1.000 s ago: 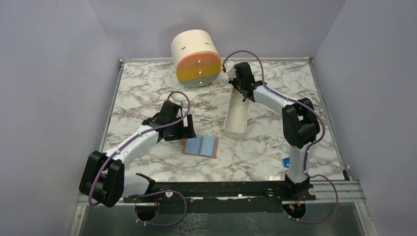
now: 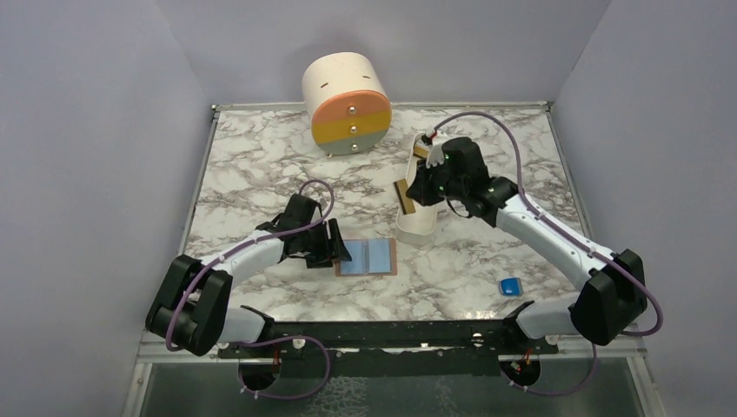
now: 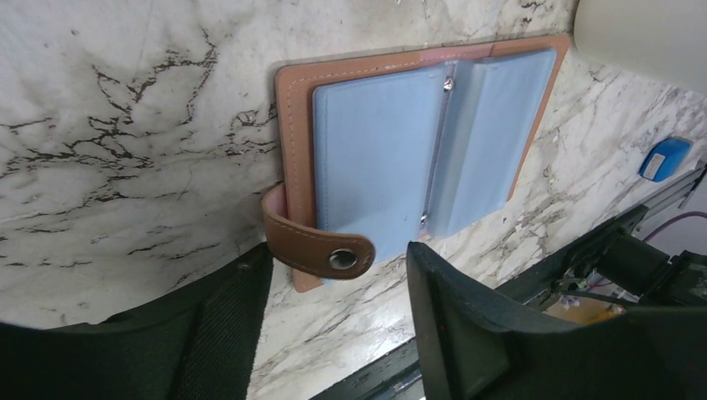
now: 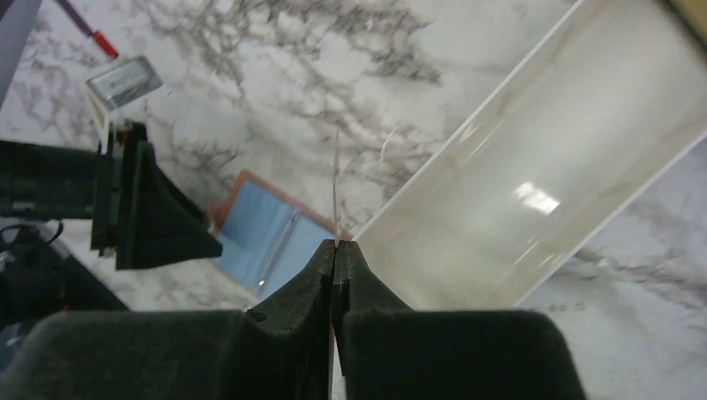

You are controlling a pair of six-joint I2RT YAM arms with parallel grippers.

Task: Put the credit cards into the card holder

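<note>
A gold card (image 2: 403, 197) with a dark stripe is pinched in my right gripper (image 2: 415, 193), over the middle of the white box (image 2: 416, 227). In the right wrist view, that card (image 4: 337, 183) appears as a thin edge rising from the closed fingertips. More cards (image 2: 421, 152) lie at the box's far end, partly covered by the arm. The card holder (image 2: 367, 246) lies spread on the table, brown outside with pale blue sleeves (image 3: 379, 150). My left gripper is open at its left edge, with a finger on either side of the snap strap (image 3: 313, 247).
At the back stands a round-topped drawer cabinet (image 2: 351, 104). A small blue object (image 2: 510, 287) lies at the front right. The card holder's back right corner is right up against the box, and the table's left side is clear.
My right gripper has brought the card from the box's far end toward the front. The holder has shifted right and turned slightly.
</note>
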